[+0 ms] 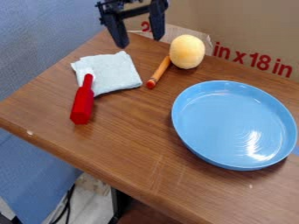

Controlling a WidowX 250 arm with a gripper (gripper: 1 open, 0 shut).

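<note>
My gripper point(136, 28) hangs at the top of the camera view, open, its two dark fingers apart with nothing seen between them, above the folded pale cloth point(114, 72). A red object with a white end point(82, 105) lies on the cloth's left edge and the table. An orange stick, like a carrot or marker point(159, 73), lies right of the cloth, beside a pale yellow round object point(187, 52). A blue plate point(232, 118) sits at the right.
The wooden table point(140, 166) is clear at the front and left. A cardboard box with red print point(251, 52) stands behind, and blue fabric lies beyond the left edge.
</note>
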